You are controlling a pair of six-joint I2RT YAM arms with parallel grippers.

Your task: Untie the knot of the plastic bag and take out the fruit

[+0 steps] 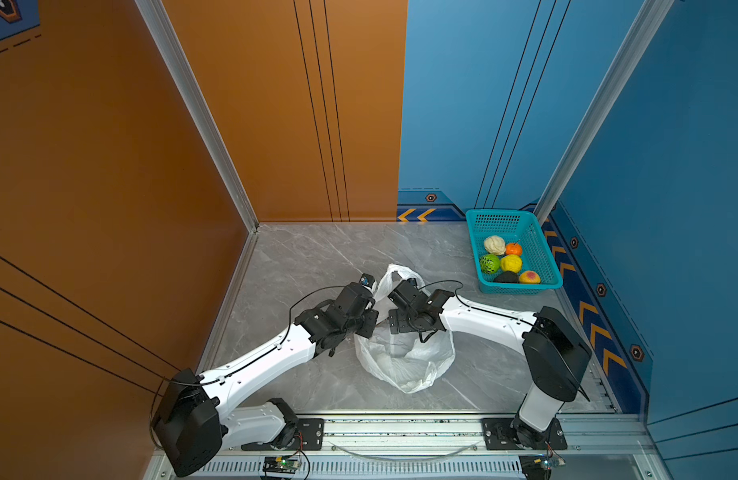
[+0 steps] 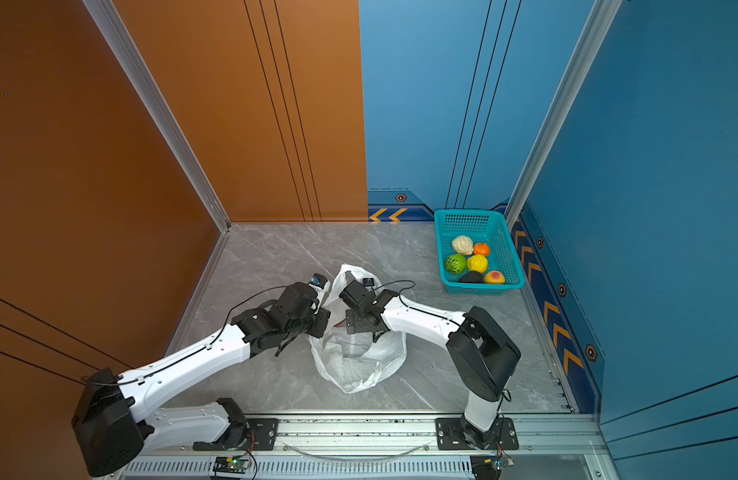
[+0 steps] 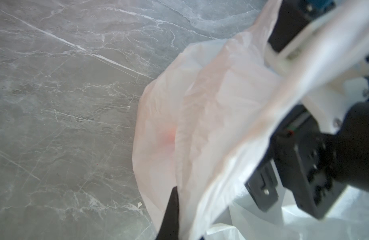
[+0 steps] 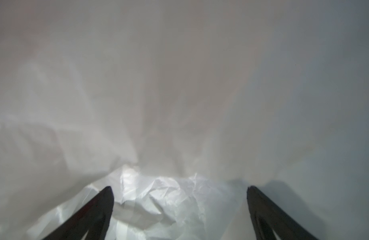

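Note:
The white plastic bag (image 1: 405, 372) lies open on the grey table, mid-front. My left gripper (image 1: 367, 316) is at the bag's left rim, shut, with the bag's film rising from between its fingers in the left wrist view. My right gripper is down inside the bag, open, with crumpled white film between and around its fingers and no fruit visible there. A faint red patch (image 3: 168, 136) shows through the film in the left wrist view; a sliver of red (image 2: 339, 323) shows beside the right gripper in the top right view.
A teal basket (image 1: 553, 276) at the back right holds several fruits and vegetables. The grey table (image 1: 297, 248) is clear at the back left. Walls bound the sides and back.

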